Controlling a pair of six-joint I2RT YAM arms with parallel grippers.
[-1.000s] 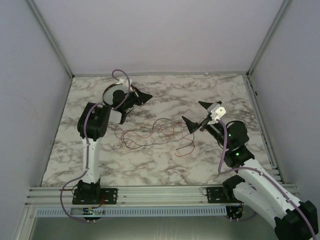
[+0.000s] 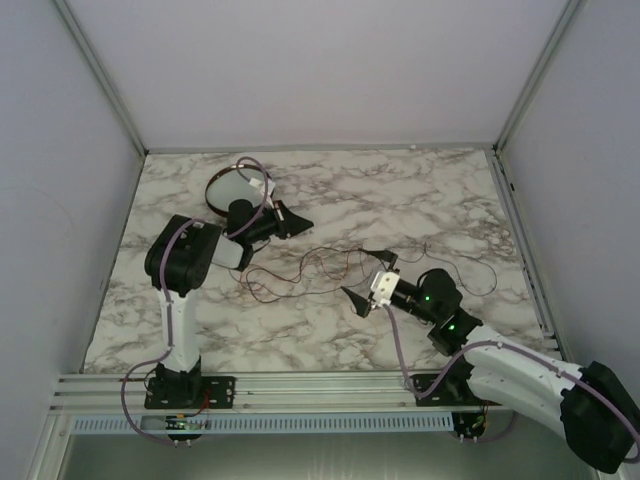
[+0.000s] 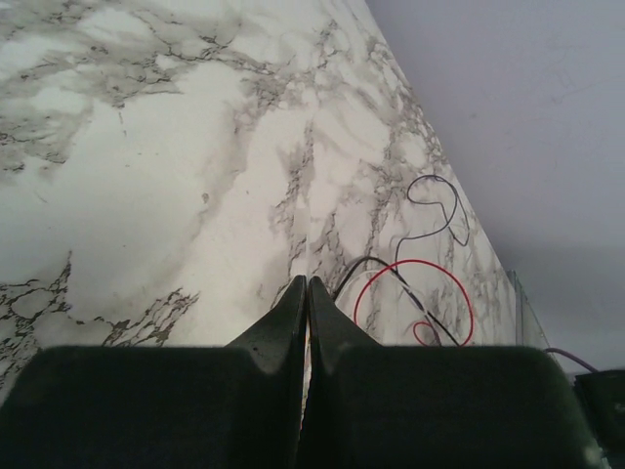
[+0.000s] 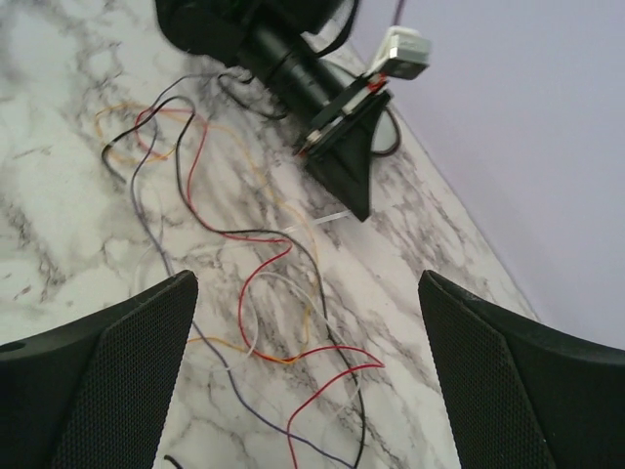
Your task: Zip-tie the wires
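Note:
A loose tangle of red, yellow, black, grey and white wires [image 2: 300, 278] [image 4: 254, 234] lies on the marble table, stretching right. My left gripper [image 2: 300, 225] is above the back-left of the tangle, shut; a thin pale strip [image 4: 330, 217], apparently a zip tie, shows at its tip in the right wrist view, though whether it is held is unclear. My right gripper [image 2: 362, 277] is open over the right part of the wires, nothing between its fingers.
A round dish with a dark rim [image 2: 222, 188] sits behind the left arm. The table [image 2: 390, 185] is clear at the back centre and right. Walls and metal rails edge the surface.
My right gripper has moved left and toward the front, over the wires, still open. My left gripper has shifted slightly toward the front and right.

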